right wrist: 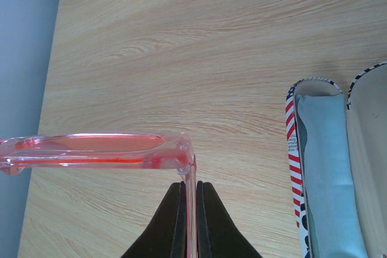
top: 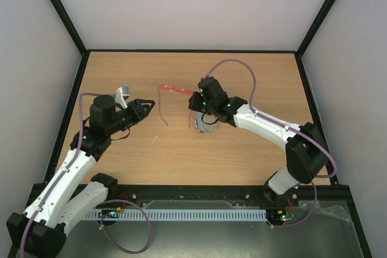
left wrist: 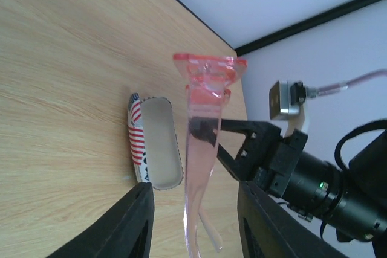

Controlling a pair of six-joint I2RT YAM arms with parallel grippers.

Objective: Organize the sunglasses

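Clear pink sunglasses hang above the table, both temple arms unfolded. My right gripper is shut on one temple near its hinge, and the lens front stretches left in the right wrist view. In the left wrist view the frame front stands edge-on, with the near temple running down the middle. My left gripper is open, its fingers wide apart; that temple appears between them but farther off, and nothing is held. An open glasses case with a striped rim lies on the table; a blue cloth fills one half.
The case sits beneath my right gripper, partly hidden by it in the top view. Bare wooden table surrounds it, with walls on the left, right and back. A small light mark shows left of the case.
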